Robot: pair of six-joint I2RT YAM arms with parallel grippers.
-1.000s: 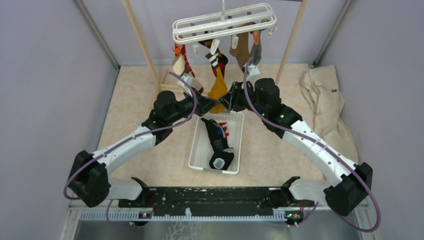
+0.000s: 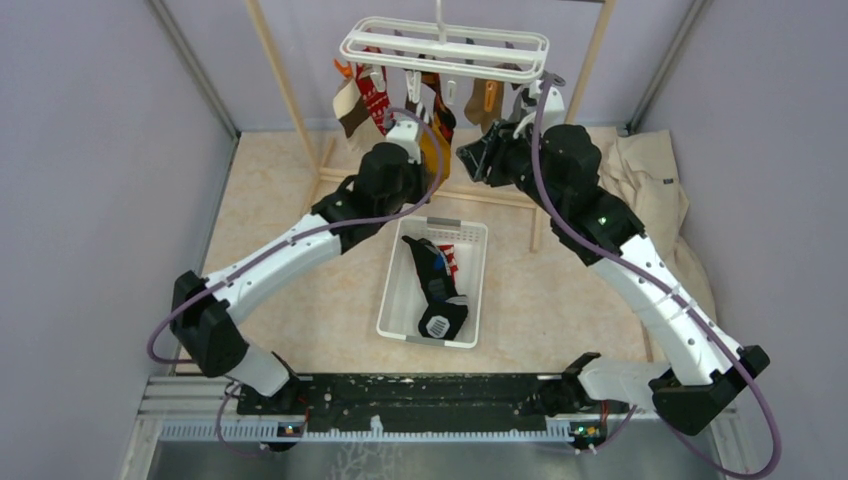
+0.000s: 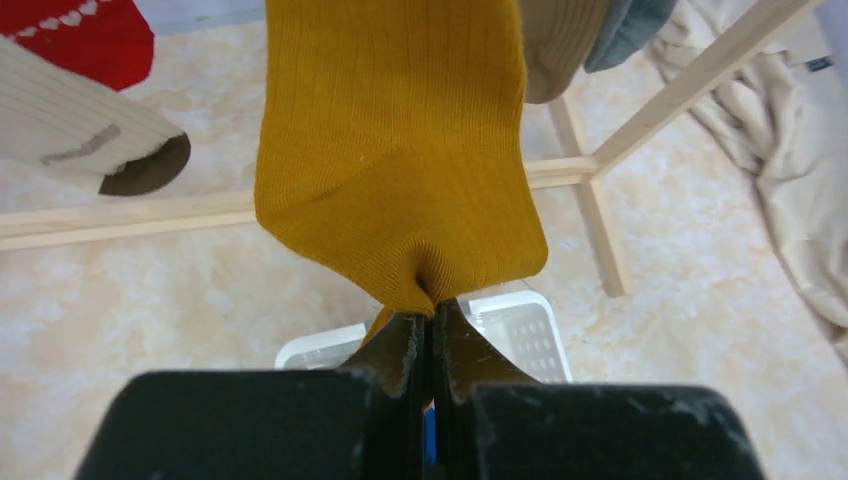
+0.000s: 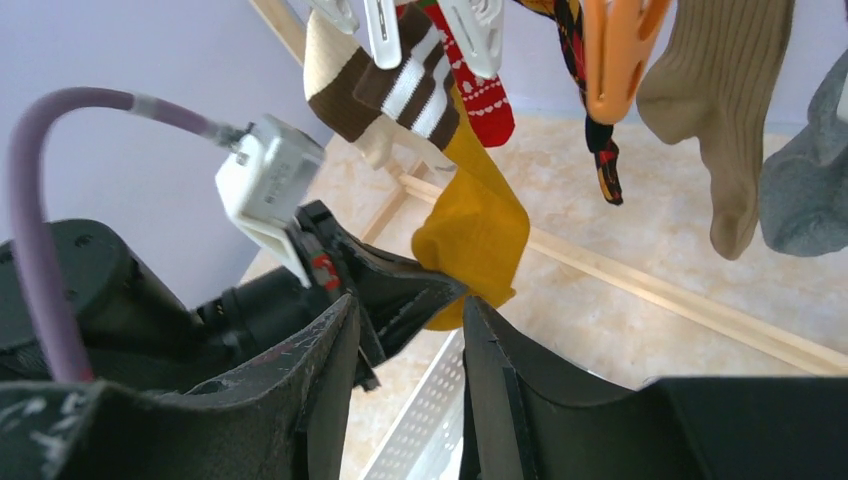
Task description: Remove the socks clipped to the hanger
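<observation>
A mustard sock (image 2: 436,160) with a brown-and-white striped cuff (image 4: 410,90) hangs below the white hanger (image 2: 350,45), close under its clips. My left gripper is shut on the lower part of this sock, which bunches where the fingers pinch it. My right gripper (image 2: 465,160) stands partly open to the right of the sock, with nothing between its fingers. Other socks hang from the hanger: a red one with white patterns (image 2: 372,95), a taupe one (image 4: 725,110) and a grey one (image 4: 812,165).
Below the hanger, a white basket (image 2: 384,300) holds a black sock (image 2: 432,275) and a red-and-white item (image 2: 449,258). Wooden frame bars (image 2: 488,198) run behind it. Beige cloth (image 2: 645,180) lies on the right. An orange clip (image 4: 612,60) hangs close above my right gripper.
My left gripper has moved up and closer to the hanger, beneath the sock. The right gripper has drawn away from the sock, up and rightward. The hanger has swung and sits more level.
</observation>
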